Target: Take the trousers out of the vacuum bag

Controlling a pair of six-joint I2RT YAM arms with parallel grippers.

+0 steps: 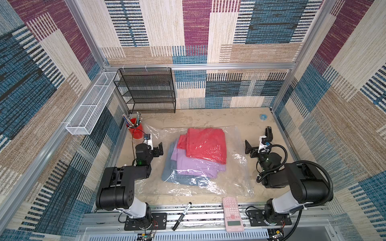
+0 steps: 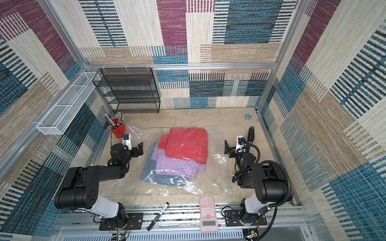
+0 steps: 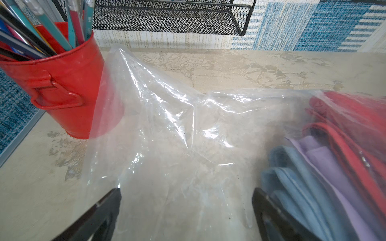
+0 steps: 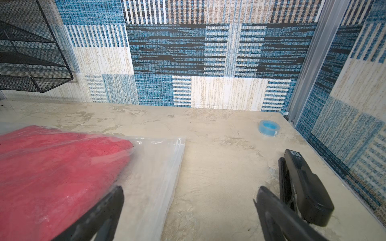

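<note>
A clear plastic bag (image 1: 237, 176) lies flat mid-table, its zip-like strip along the right side. Inside, folded clothes overlap: red cloth (image 1: 205, 145) on top, lilac cloth (image 1: 197, 165) under it, blue cloth (image 1: 170, 172) lowest. Which of them are trousers I cannot tell for certain. My left gripper is open over the bag's empty left part, left of the clothes. My right gripper stands open near the bag's right edge, with bare table partly between its fingers. Neither gripper holds anything.
A red pencil bucket (image 3: 60, 80) touches or nearly touches the bag's back left corner. A black stapler (image 4: 303, 186) lies beside the right gripper, blue tape (image 4: 268, 127) farther back. In front lie a marker (image 1: 182, 216) and a pink calculator (image 1: 231, 210). The back strip is clear.
</note>
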